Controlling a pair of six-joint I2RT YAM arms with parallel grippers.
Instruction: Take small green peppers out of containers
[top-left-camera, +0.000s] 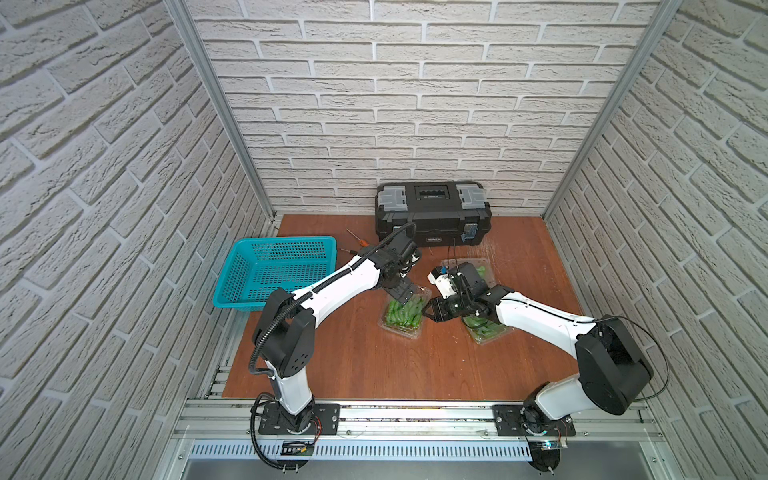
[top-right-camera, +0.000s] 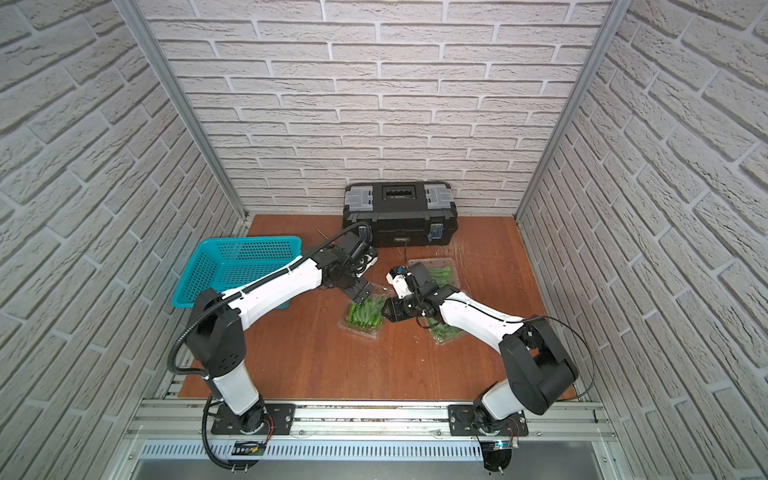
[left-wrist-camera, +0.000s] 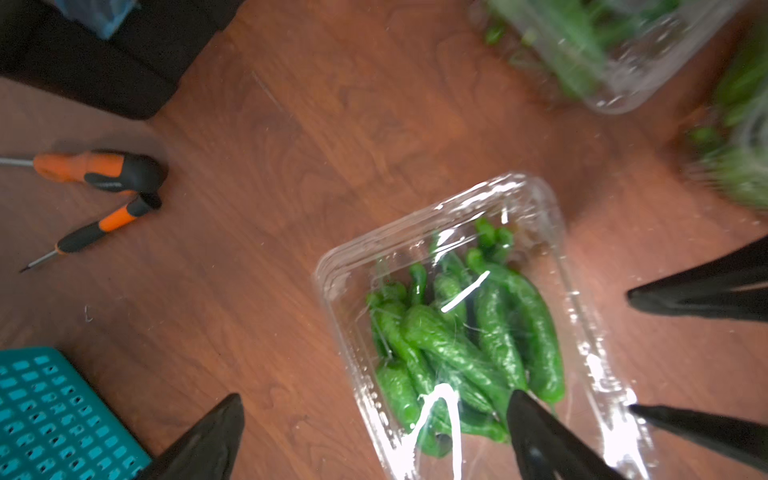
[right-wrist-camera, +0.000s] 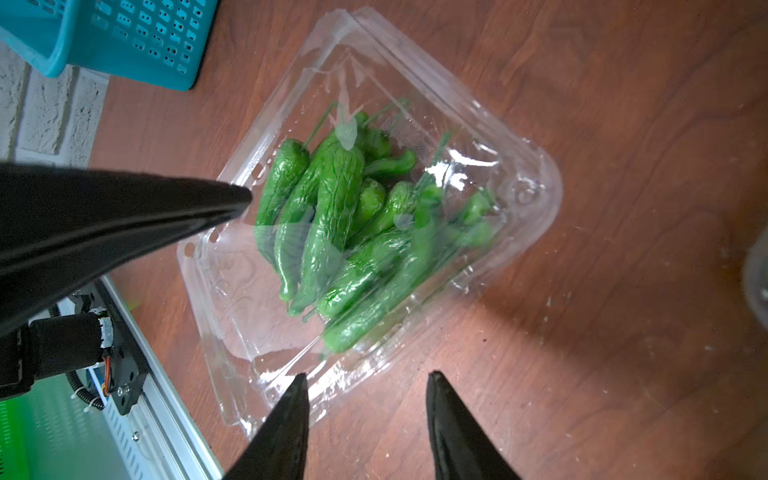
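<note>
In the left wrist view, a clear plastic container (left-wrist-camera: 436, 212) holds several small green peppers (left-wrist-camera: 456, 340). Over its far edge hangs my left gripper (top-left-camera: 405, 291), fingers wide apart and nothing between them. My right gripper is part open and empty, close to the container's right side; its two fingertips (left-wrist-camera: 668, 297) also show in the left wrist view. From the right wrist, the same container (right-wrist-camera: 528, 172) looks tilted, its clear walls reflecting light; whether a lid covers the peppers I cannot tell.
A teal basket (top-left-camera: 240, 297) stands at the left and looks empty. More containers of peppers (top-left-camera: 485, 329) lie under the right arm. At the back are a black toolbox (top-left-camera: 433, 216) and screwdrivers (left-wrist-camera: 88, 166). The front of the table is clear.
</note>
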